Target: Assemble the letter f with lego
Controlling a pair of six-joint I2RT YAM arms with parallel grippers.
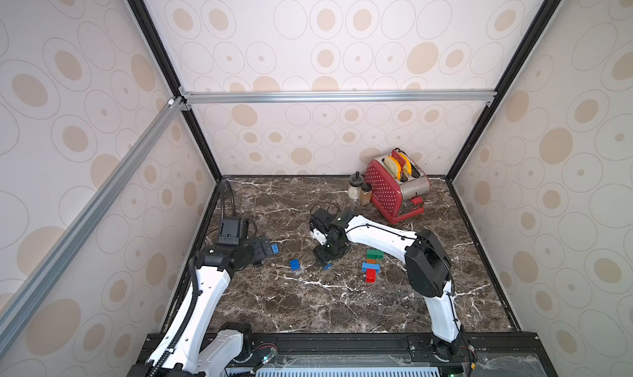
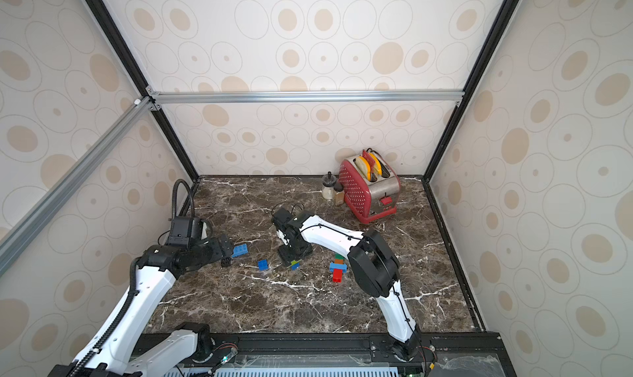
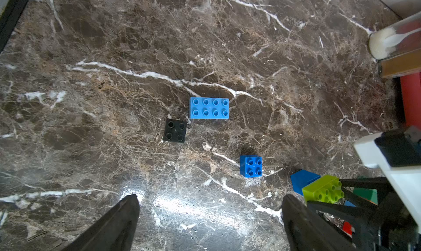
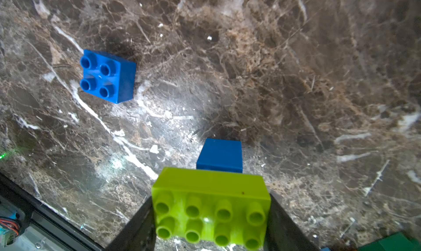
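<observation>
My right gripper is shut on a lime-green brick (image 4: pixel 210 183), gripping it by its two ends with the studs facing the wrist camera. Just beyond the lime brick shows a blue brick (image 4: pixel 220 155); whether the two are joined or apart I cannot tell. Another blue brick (image 3: pixel 251 166) stands on the table to the left of them. Over the table's left side my left gripper is open and empty. A light-blue brick (image 3: pixel 209 108) and a small black brick (image 3: pixel 175 130) lie near it. Green (image 1: pixel 374 253), blue (image 1: pixel 370 267) and red (image 1: pixel 370 276) bricks are grouped right of the right gripper.
A red toaster (image 1: pixel 397 189) stands at the back right, with two jars (image 1: pixel 356 187) beside it. My right forearm (image 1: pixel 382 235) reaches across the table between them and the brick group. Open tabletop (image 1: pixel 296 304) lies at the front.
</observation>
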